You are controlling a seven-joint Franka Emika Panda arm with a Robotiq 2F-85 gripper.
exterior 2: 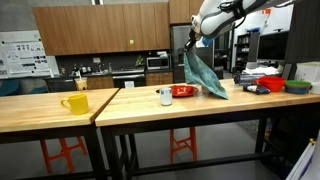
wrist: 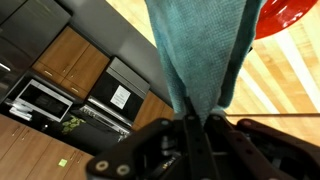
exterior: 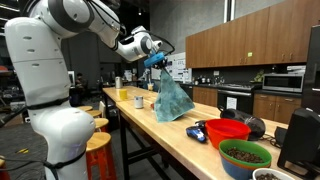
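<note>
A blue-grey cloth [exterior: 172, 101] hangs stretched down from my gripper [exterior: 158, 62], which is raised high above the long wooden table. In the wrist view the gripper is shut with the bunched upper end of the cloth [wrist: 207, 55] between its fingers. Exterior view 2 shows the cloth [exterior 2: 203, 75] spreading wider toward the bottom. Its lower edge is at or close to the tabletop; whether it touches cannot be told.
A red dish [wrist: 284, 14] lies beside the cloth. On the table [exterior 2: 130, 103] stand a white mug [exterior 2: 166, 96] and a yellow mug [exterior 2: 77, 103]. A red bowl [exterior: 226, 128], a green bowl [exterior: 245, 151] and a blue item [exterior: 197, 132] occupy the near end.
</note>
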